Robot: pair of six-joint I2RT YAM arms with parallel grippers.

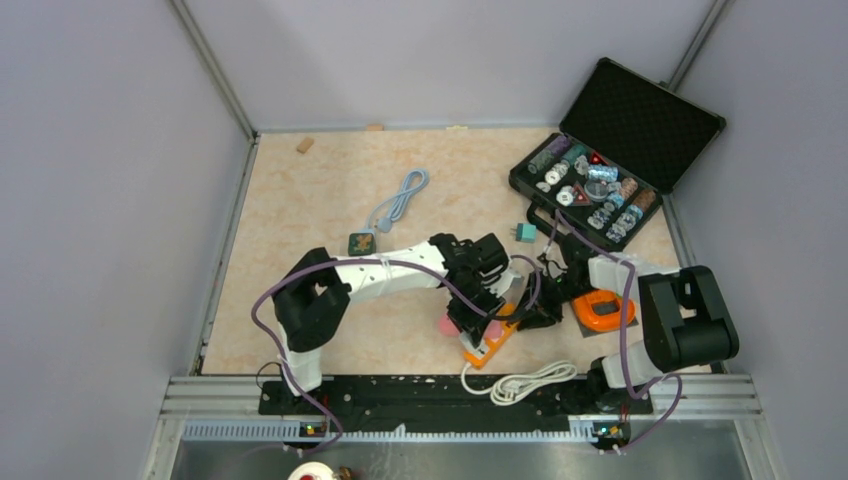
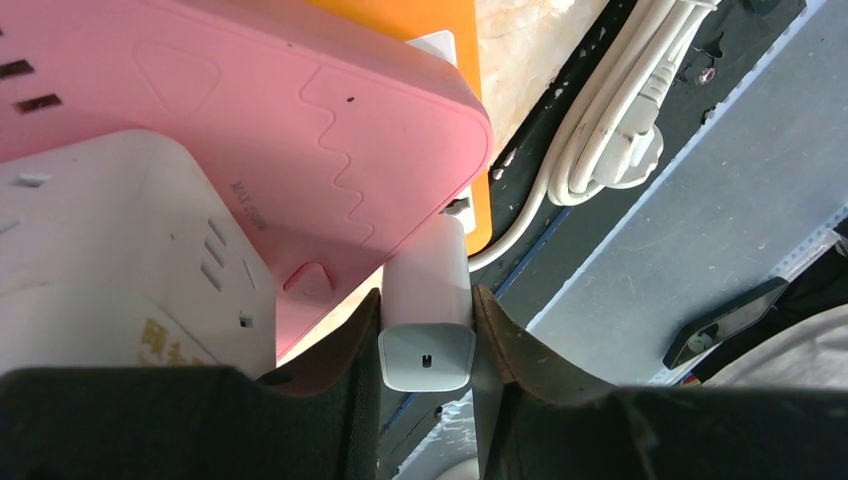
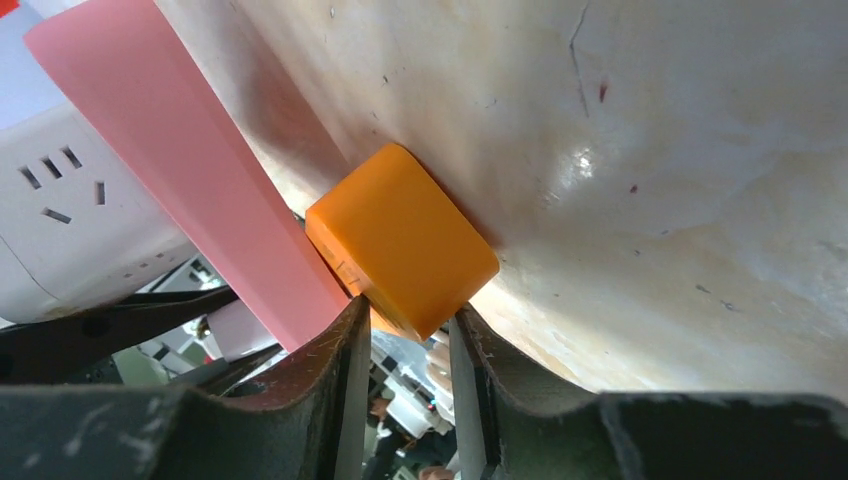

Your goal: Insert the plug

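Note:
My left gripper is shut on a white plug [image 2: 425,270], whose far end meets the white socket face of the orange power strip [image 2: 390,20]; whether it is seated cannot be seen. Beside it lie a pink block [image 2: 300,150] with a printed label and a white socketed adapter [image 2: 110,250]. In the right wrist view my right gripper has its fingertips on the near end of the orange body [image 3: 400,240] of the strip.
A white coiled cable [image 1: 530,385] lies along the front edge. An open black case [image 1: 590,190], a teal adapter [image 1: 525,232] and an orange object [image 1: 600,318] stand at the right. The table's back left is mostly clear.

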